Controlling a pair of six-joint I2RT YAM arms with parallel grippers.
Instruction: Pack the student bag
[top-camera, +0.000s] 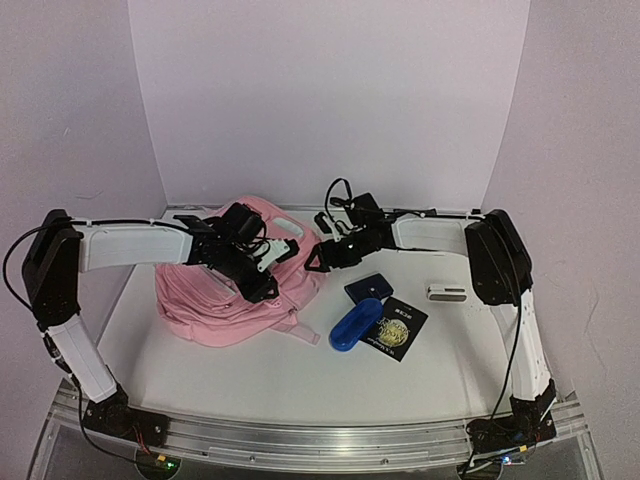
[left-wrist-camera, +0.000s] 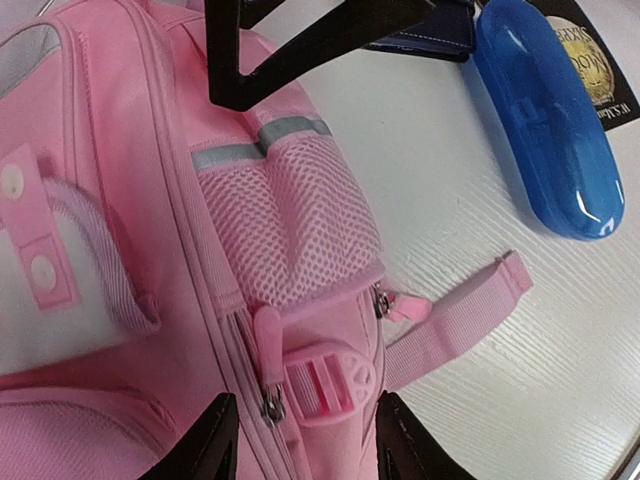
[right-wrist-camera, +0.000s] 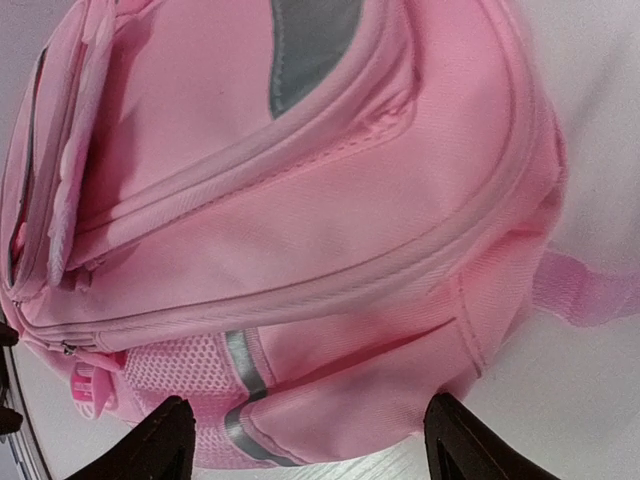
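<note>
The pink bag (top-camera: 215, 320) lies slumped on the left half of the table. Over its right side hangs my left gripper, open, with a pink zipper pull (left-wrist-camera: 268, 345) and a pink buckle (left-wrist-camera: 326, 384) in view between its spread fingers. My right gripper stands open at the bag's right edge, the side pocket's fabric showing between its fingers. Right of the bag lie a blue case (top-camera: 355, 325), a black book (top-camera: 395, 330) partly under it and a dark navy booklet (top-camera: 368, 288).
Farther right lies a small white object (top-camera: 446, 293). A pink strap (left-wrist-camera: 460, 325) extends from the bag onto the table. The two grippers are close together over the bag. The table's front area is clear.
</note>
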